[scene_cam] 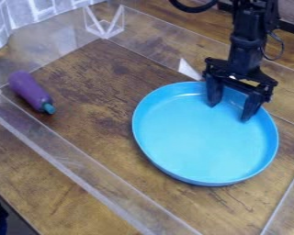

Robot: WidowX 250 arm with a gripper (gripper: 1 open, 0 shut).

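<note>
The black gripper (239, 90) is at the upper right, its fingers reaching down over the back rim of a large blue round tray (201, 139). Whether the fingers hold the rim or stand apart is hard to tell. A purple bottle-like object (32, 91) with a teal cap lies on the wooden surface at the left.
The wooden table (107, 73) is clear between the bottle and the tray. Clear plastic strips or walls run along the left and front, and a white piece (104, 26) stands at the top. A small white triangle shows behind the tray.
</note>
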